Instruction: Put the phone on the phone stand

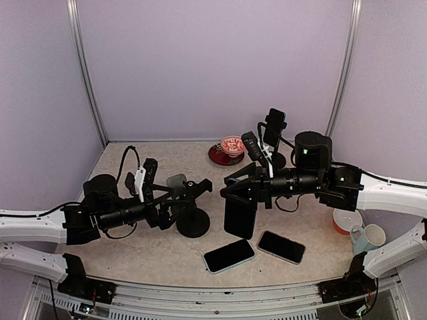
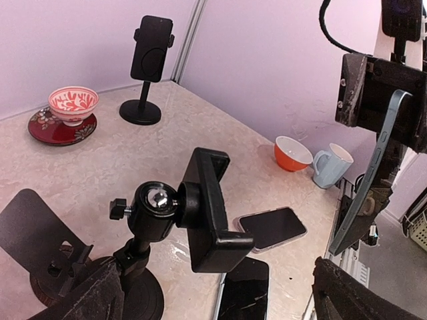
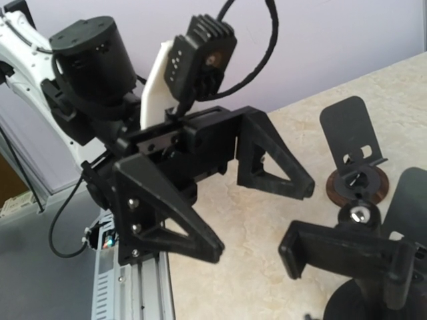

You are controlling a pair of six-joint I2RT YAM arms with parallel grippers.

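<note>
My right gripper (image 1: 233,190) holds a dark phone (image 1: 239,219) upright in the top view; in the left wrist view that phone shows edge-on (image 2: 370,167) at the right. A black phone stand with a clamp head and round base stands between the grippers, its holder (image 3: 347,250) at lower right in the right wrist view. My left gripper (image 1: 167,207) is open beside that stand, empty, its fingers (image 3: 173,213) spread.
Two phones (image 1: 229,256) (image 1: 281,247) lie at the front. Other stands (image 3: 350,127), a bowl on a red plate (image 1: 232,145), an orange bowl (image 1: 347,220) and a mug (image 1: 369,239) stand around.
</note>
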